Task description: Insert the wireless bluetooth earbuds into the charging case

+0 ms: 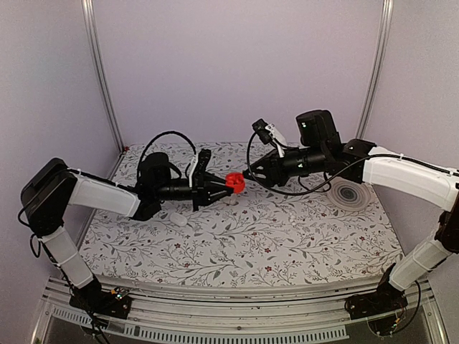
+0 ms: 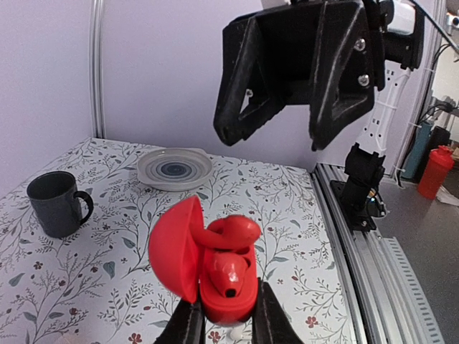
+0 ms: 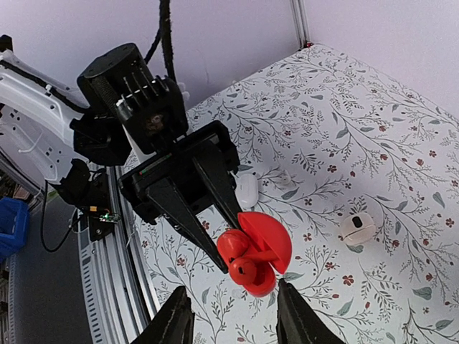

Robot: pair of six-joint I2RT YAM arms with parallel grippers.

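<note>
My left gripper [image 1: 225, 188] is shut on the red charging case [image 3: 269, 231], held above the table with its lid up. One red earbud [image 2: 240, 228] lies tilted across the case opening, its rounded end sticking out. A second rounded red part [image 2: 226, 271] shows lower in the case; how deep it sits I cannot tell. Facing the case from the right, my right gripper is open. Nothing is between its fingers, which stand apart from the earbud. The far inside of the case is hidden.
A white case [image 3: 358, 228], a white rounded piece [image 3: 247, 190] and small white items [image 3: 285, 178] lie on the patterned table. Toward the back stand a dark mug [image 2: 57, 204] and a pale round dish [image 2: 174, 170]. The table's front middle is free.
</note>
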